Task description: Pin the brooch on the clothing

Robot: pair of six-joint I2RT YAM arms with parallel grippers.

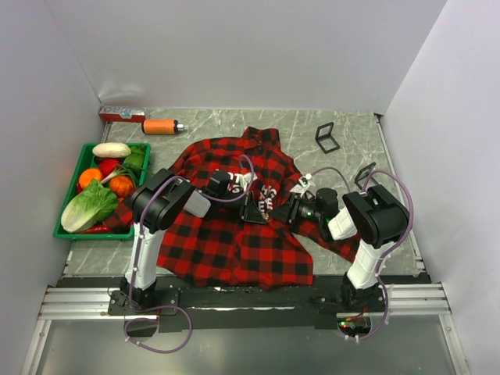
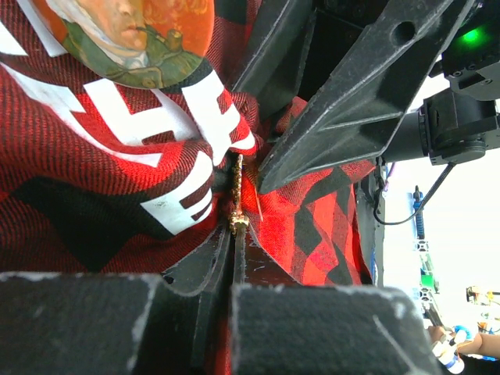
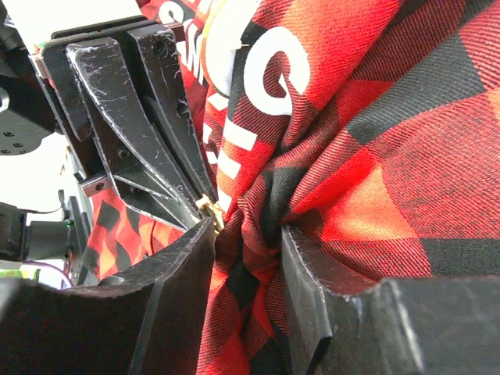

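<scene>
The red-and-black checked shirt [image 1: 211, 254] with white lettering lies spread on the table. In the left wrist view, my left gripper is shut on the small gold brooch [image 2: 237, 195], whose narrow body stands up from the fingertips against the cloth. Beside it shows a thin gold pin [image 2: 257, 195]; whether it passes through the fabric I cannot tell. My right gripper has its fingers apart, a bunched fold of shirt [image 3: 262, 211] between the fingers, just beside the left fingertips. A bit of gold brooch [image 3: 209, 207] shows at the left gripper's tip there.
A round picture [image 2: 141, 35] sits on the shirt front near the left gripper. The green vegetable basket [image 1: 58, 226] stands at left, with an orange bottle [image 1: 160, 126] behind it. Black frames [image 1: 326, 137] lie at the right. Both grippers work very close together.
</scene>
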